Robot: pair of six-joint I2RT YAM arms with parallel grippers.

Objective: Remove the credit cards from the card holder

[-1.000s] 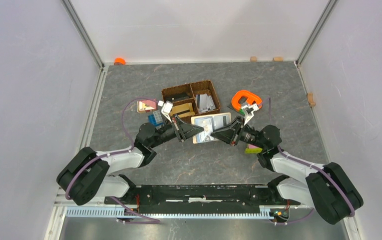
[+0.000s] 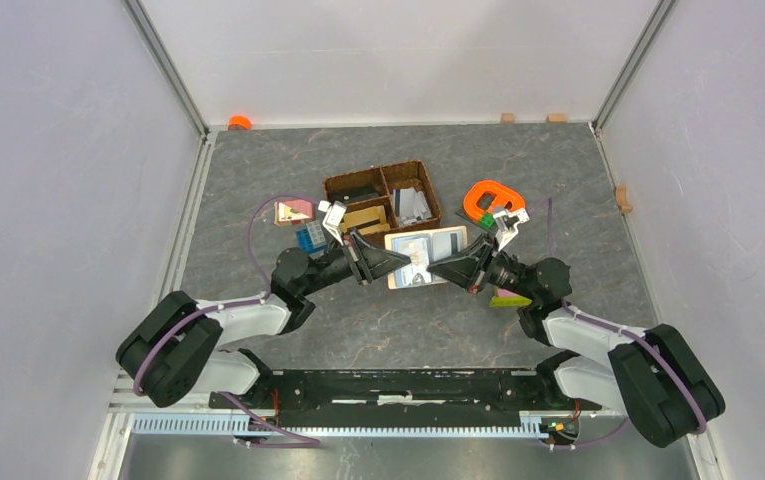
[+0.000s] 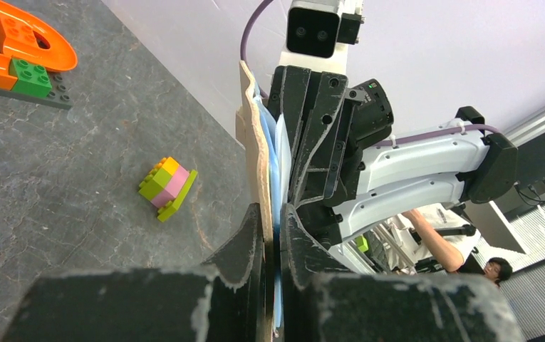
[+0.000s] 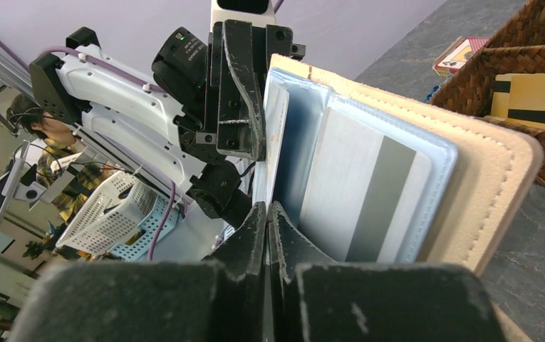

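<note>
The card holder [image 2: 456,240], tan leather with pale blue clear sleeves, is held up between my two grippers above the table. My left gripper is shut on its edge, the tan cover [image 3: 256,142] and blue sleeves standing upright between the fingers. In the right wrist view, a white card with a grey stripe [image 4: 369,182] lies in an opened sleeve. My right gripper is at the near edge of a raised pale leaf [image 4: 275,132]; its fingertips are close together, and whether they grip that leaf cannot be made out.
Behind the holder stands a brown woven basket [image 2: 383,168] with compartments; whitish cards [image 2: 413,205] lie in its right part. An orange toy piece [image 2: 493,190] is at the back right, toy bricks [image 3: 166,187] nearer my right arm. The table's front is clear.
The holder and both grippers shifted slightly right. My right gripper now sits slightly further right across the holder than a second ago.
</note>
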